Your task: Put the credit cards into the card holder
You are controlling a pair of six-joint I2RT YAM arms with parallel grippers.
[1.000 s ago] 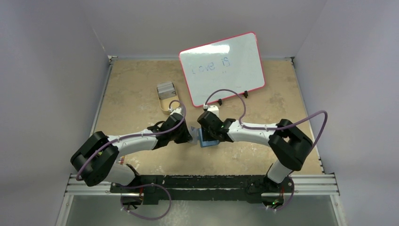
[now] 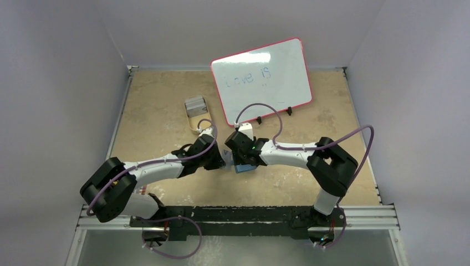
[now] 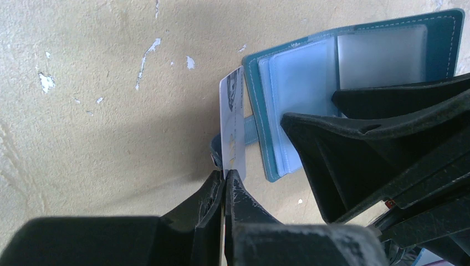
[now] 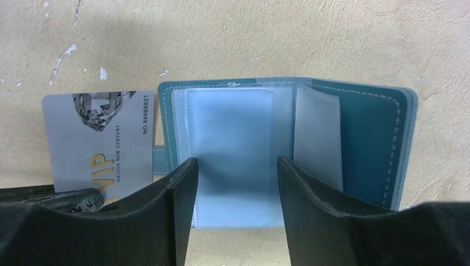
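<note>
A blue card holder (image 4: 366, 138) with clear sleeves lies open on the table. My left gripper is shut on a silver VIP card, held edge-on beside the holder's left edge, as the left wrist view shows. My right gripper stands open over the holder's sleeves, its two fingertips resting on or just above the clear plastic. In the top view both grippers are close together at the middle of the table, largely covering the holder.
A small tan box (image 2: 198, 119) with a stack of grey cards stands behind my left arm. A whiteboard (image 2: 263, 88) on small feet stands at the back. The table (image 2: 138, 116) is clear at both sides.
My right arm has shifted slightly to the left over the holder. The left gripper with the card is nearly unmoved.
</note>
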